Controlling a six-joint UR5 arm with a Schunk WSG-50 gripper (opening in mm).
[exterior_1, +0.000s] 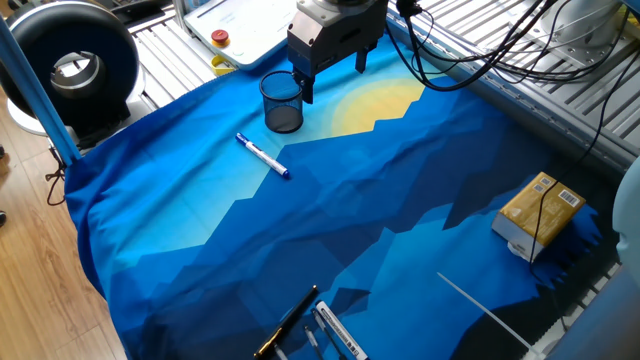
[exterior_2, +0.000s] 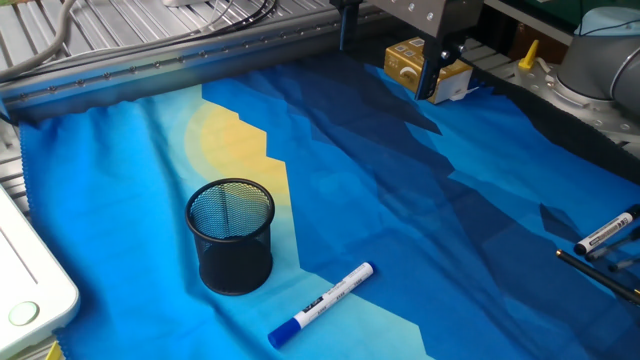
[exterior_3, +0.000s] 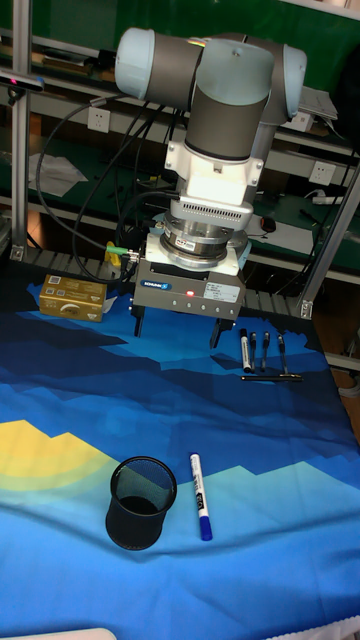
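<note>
My gripper (exterior_3: 175, 329) hangs above the cloth with its two fingers wide apart; it is open and nothing shows between them. In exterior view 1 the gripper (exterior_1: 334, 84) overlaps the pen cup's edge, but the third view has it well behind the cup, clear of it. The black mesh cup (exterior_2: 232, 240) stands upright, and looks empty. Beside it lies a white marker with blue ends (exterior_2: 322, 305), flat on the cloth and apart from the cup. Another white marker (exterior_1: 341, 331), a black pen (exterior_1: 287, 322) and several slim pens lie together on the cloth's far side.
A gold box (exterior_1: 538, 214) sits near the cloth's edge by the robot's base, a cable crossing it. A white case (exterior_2: 30, 280) borders the cloth on the cup's side. The middle of the blue cloth (exterior_1: 330, 200) is clear.
</note>
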